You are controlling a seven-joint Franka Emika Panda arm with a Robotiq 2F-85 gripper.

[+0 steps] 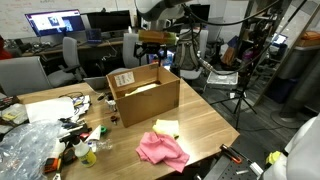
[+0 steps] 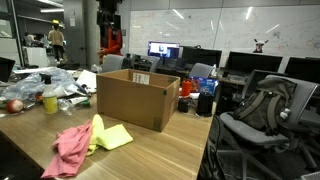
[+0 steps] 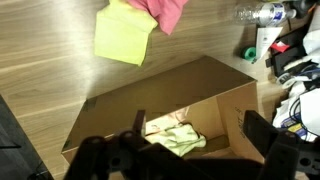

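Observation:
An open cardboard box (image 1: pixel 146 104) stands on the wooden table. Through its opening, the wrist view shows a pale yellow-green cloth (image 3: pixel 178 139) and a bit of pinkish cloth beside it. Above the box hangs my gripper (image 1: pixel 152 53), its fingers spread wide and nothing between them. On the bare table in front of the box lie a pink cloth (image 1: pixel 162 150) and a yellow cloth (image 1: pixel 167 127). They lie close together, and the wrist view shows the yellow cloth (image 3: pixel 122 32) outside the box wall.
Left of the box are a yellow-labelled bottle (image 1: pixel 85 154), tools and small clutter. A clear plastic bag (image 1: pixel 28 148) lies farther left. The table right of the cloths (image 2: pixel 185 148) is free. Chairs and monitors stand behind.

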